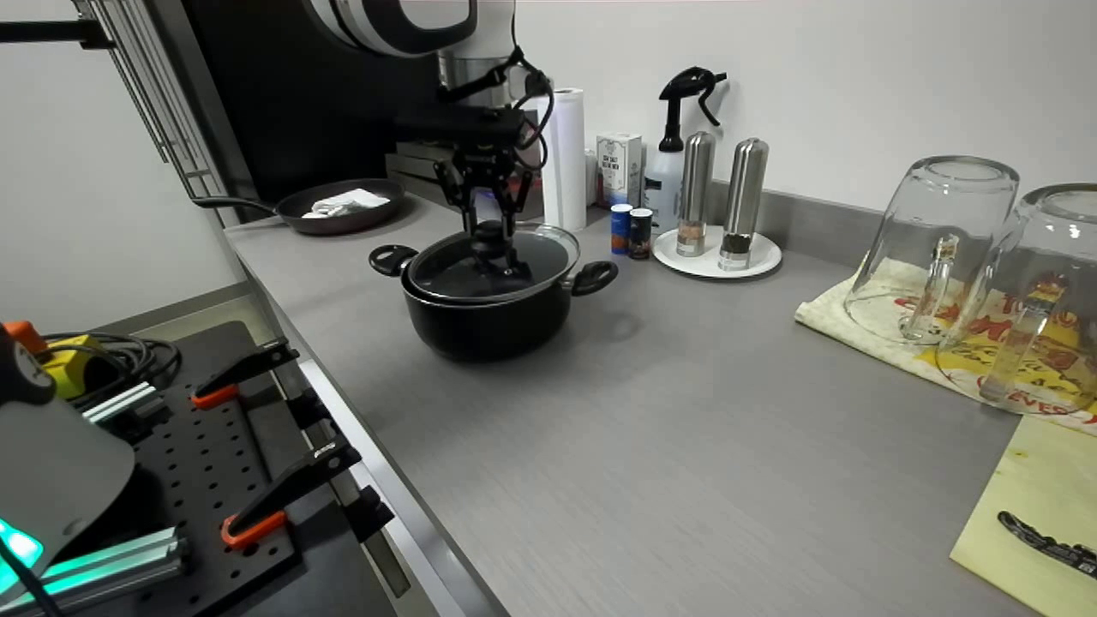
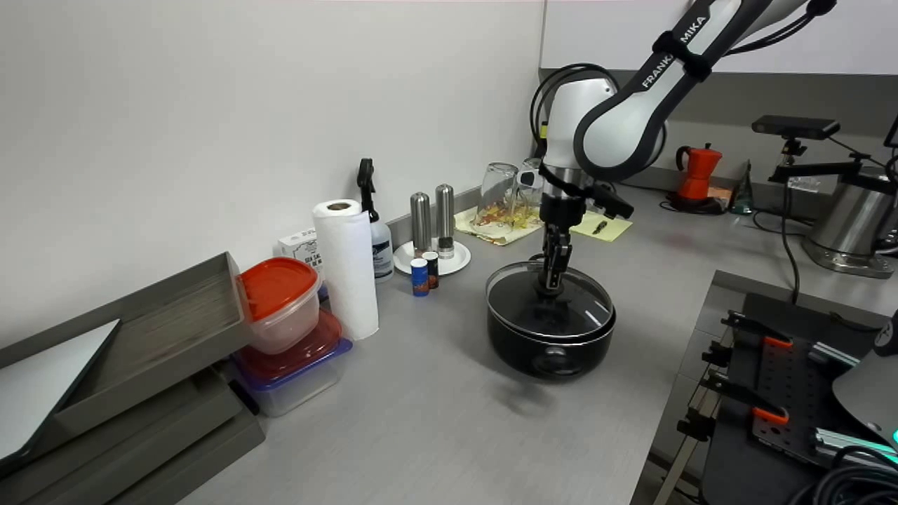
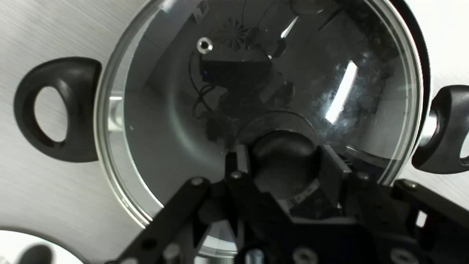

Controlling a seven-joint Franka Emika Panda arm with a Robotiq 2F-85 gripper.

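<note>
A black pot (image 1: 485, 335) with two side handles stands on the grey counter. Over its mouth lies a glass lid (image 2: 528, 301) with a metal rim. In the wrist view the lid is a little off centre, and a strip of the black pot wall (image 3: 423, 55) shows past its right edge. My gripper points down at the lid's black round knob (image 3: 281, 151), with a finger on either side, and is shut on it. Whether the rim rests fully on the pot, I cannot tell.
Behind the pot are two small shakers (image 1: 629, 232), a white plate (image 1: 710, 266) with two steel grinders, and a paper towel roll (image 2: 346, 269). Upturned glass mugs (image 1: 926, 252) stand on a cloth. The counter's front edge runs close by. Bare counter lies right of the pot in exterior view 1.
</note>
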